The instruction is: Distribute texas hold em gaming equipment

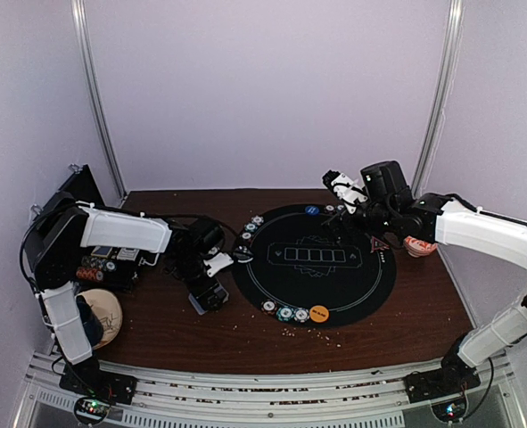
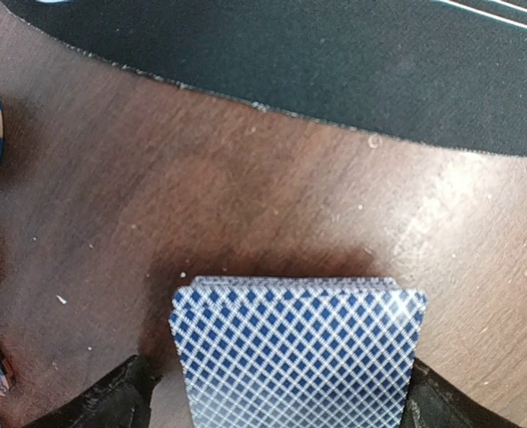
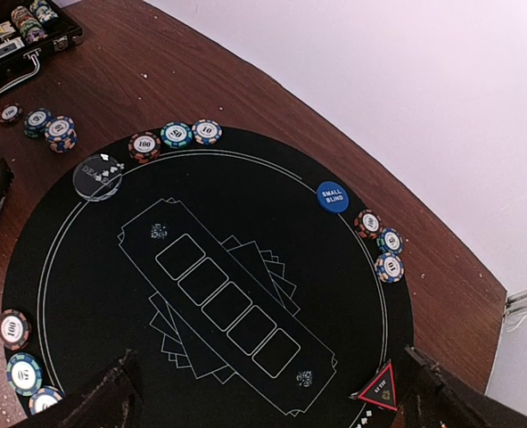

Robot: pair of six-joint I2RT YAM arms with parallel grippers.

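My left gripper (image 1: 211, 299) is low over the wood left of the black poker mat (image 1: 314, 281). In the left wrist view a blue-checked card deck (image 2: 294, 348) lies between its open fingers. My right gripper (image 1: 343, 227) hangs open above the mat's right side. The mat carries chips in groups, an orange disc (image 1: 319, 314), a blue small blind disc (image 3: 333, 197), a clear dealer disc (image 3: 97, 177) and a red triangle (image 3: 379, 387).
An open chip case (image 1: 111, 267) stands at the left, with a round beige object (image 1: 107, 312) in front of it. A red-and-white item (image 1: 420, 250) sits right of the mat. The front middle of the table is mostly clear.
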